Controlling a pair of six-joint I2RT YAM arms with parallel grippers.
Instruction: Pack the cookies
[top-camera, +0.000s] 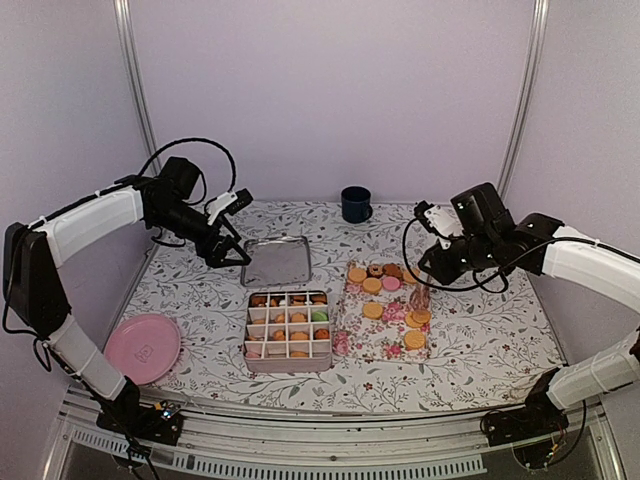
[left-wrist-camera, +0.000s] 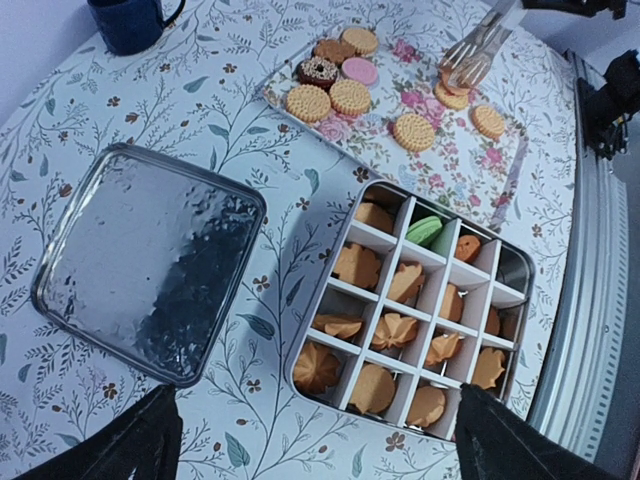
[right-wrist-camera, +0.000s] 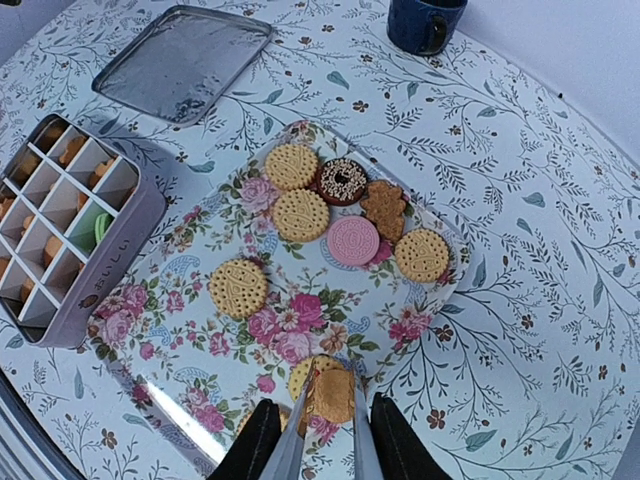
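A tan cookie (right-wrist-camera: 333, 395) is pinched between the fingers of my right gripper (top-camera: 420, 297), over the front right of the floral tray (top-camera: 375, 345). Just beneath, in the top view, lie round cookies (top-camera: 415, 318). Other tray cookies include a pink round one (right-wrist-camera: 353, 240), a chocolate ring (right-wrist-camera: 342, 181) and a brown shaped one (right-wrist-camera: 383, 209). Left of this tray stands the divided box (left-wrist-camera: 365, 320), with cookies in most cells, a green one (left-wrist-camera: 424, 231) among them; the front-right corner cell (left-wrist-camera: 513, 268) looks empty. My left gripper hangs open and empty.
An empty metal tray (top-camera: 278, 262) lies behind the box. At the back stands a dark blue mug (top-camera: 356, 204), and a pink plate (top-camera: 143, 349) rests at the front left. The tablecloth right of the floral tray is clear.
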